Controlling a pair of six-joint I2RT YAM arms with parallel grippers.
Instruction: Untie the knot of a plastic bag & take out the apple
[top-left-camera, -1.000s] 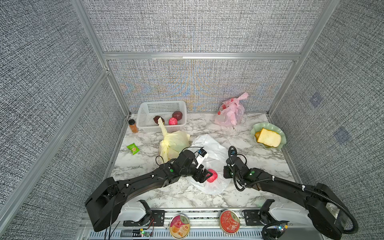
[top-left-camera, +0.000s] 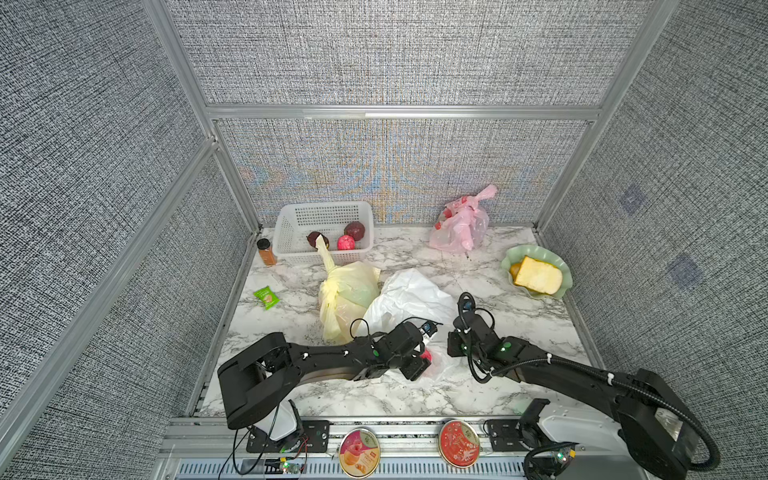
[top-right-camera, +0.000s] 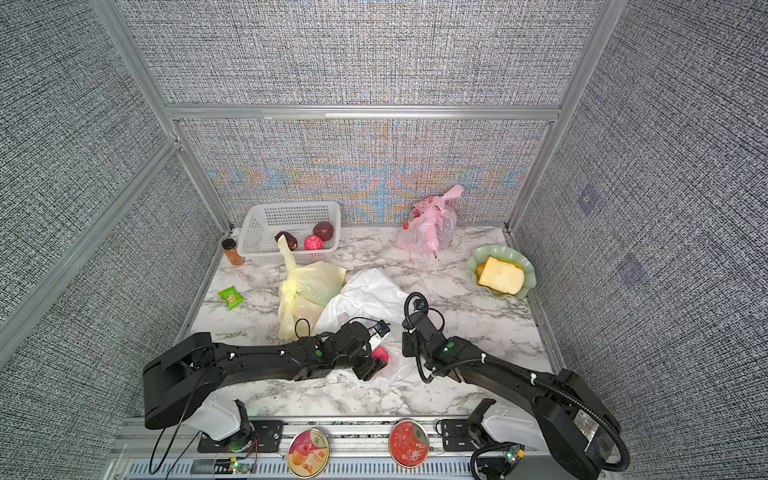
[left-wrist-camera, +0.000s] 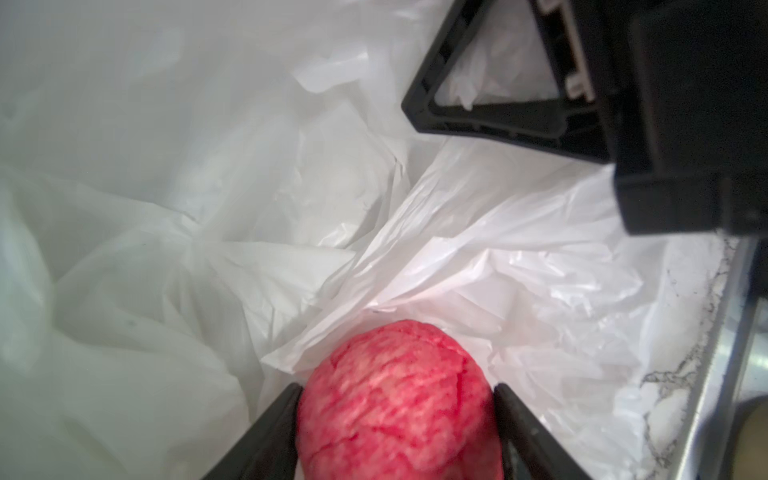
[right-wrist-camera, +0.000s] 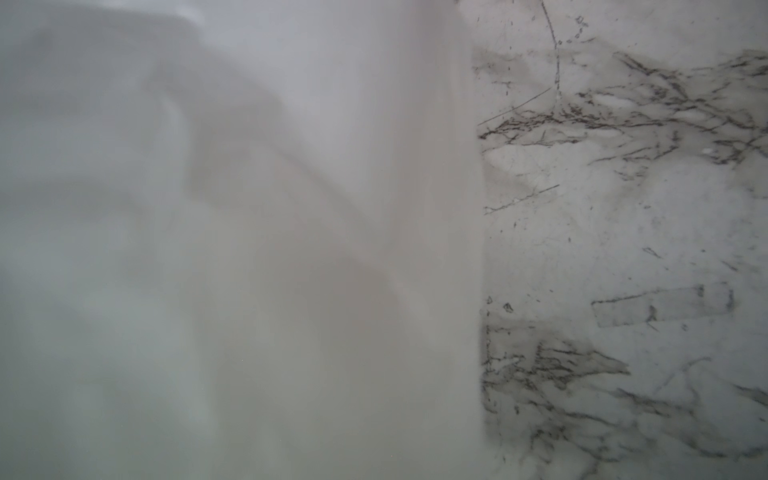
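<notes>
A red apple (left-wrist-camera: 400, 404) lies on the opened-out white plastic bag (left-wrist-camera: 512, 272), its top uncovered. My left gripper (top-left-camera: 424, 350) has reached down over it. In the left wrist view its fingers (left-wrist-camera: 276, 432) stand one on each side, seeming to touch the skin. How firmly they press does not show. To the right of the apple my right gripper (top-left-camera: 454, 344) is shut, its dark finger (left-wrist-camera: 512, 120) showing over the bag. Bag film reaches its tip; whether film is caught between the fingers is hidden. White film (right-wrist-camera: 240, 280) blurs half the right wrist view.
Behind left stands a white basket (top-left-camera: 292, 232) with several round fruits. A yellow tied bag (top-left-camera: 348, 292) sits left of the white bag. At the back is a pink bag (top-left-camera: 464, 224); a green bowl (top-left-camera: 564, 280) stands far right. Table between bowl and pink bag is clear.
The left gripper has swung rightward and down over the apple, its forearm now lying flatter across the front. The right arm stays put. The apple is now mostly covered from above.
</notes>
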